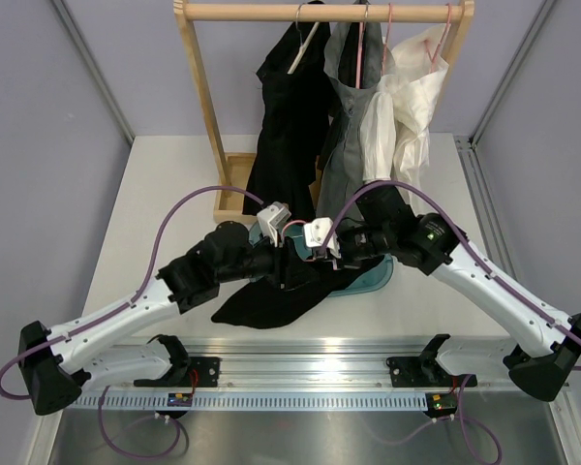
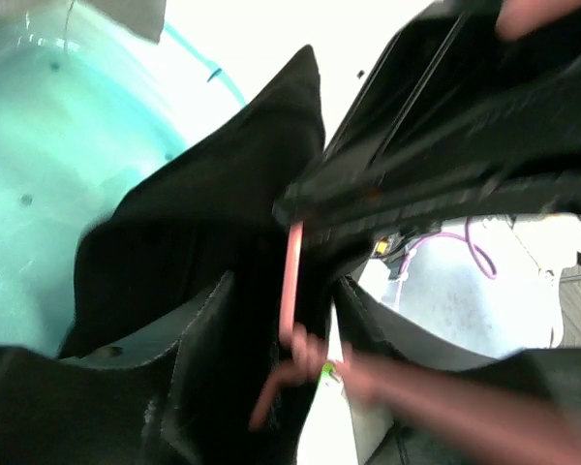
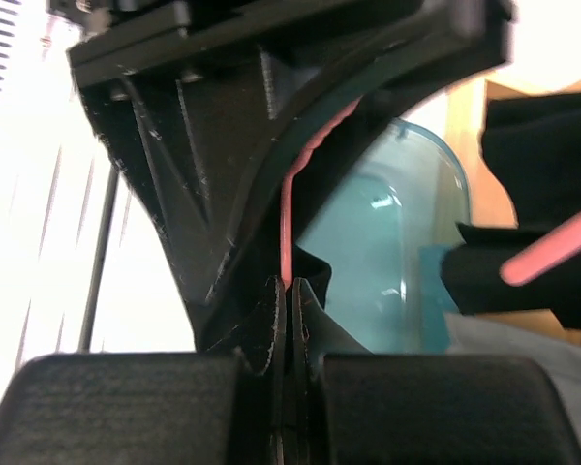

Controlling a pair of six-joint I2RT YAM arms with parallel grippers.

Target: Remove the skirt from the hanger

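Observation:
The black skirt (image 1: 271, 305) lies spread below both grippers, partly over the teal tray. A pink hanger (image 1: 295, 223) rises between the grippers, mostly hidden by them in the top view. In the right wrist view the thin pink hanger (image 3: 287, 228) runs down into my right gripper, shut on it. My left gripper is part open; its fingers (image 2: 201, 325) stand apart with dark skirt cloth (image 2: 242, 174) around and between them. Whether they touch the cloth is unclear. The hanger also crosses close in front of them, blurred.
The teal tray (image 1: 373, 279) lies under the skirt. Behind, a wooden rack (image 1: 203, 92) holds a black garment (image 1: 290, 107), a grey one (image 1: 349, 136) and a white one (image 1: 407, 97). White table is bare at left and right. The grippers are very close together.

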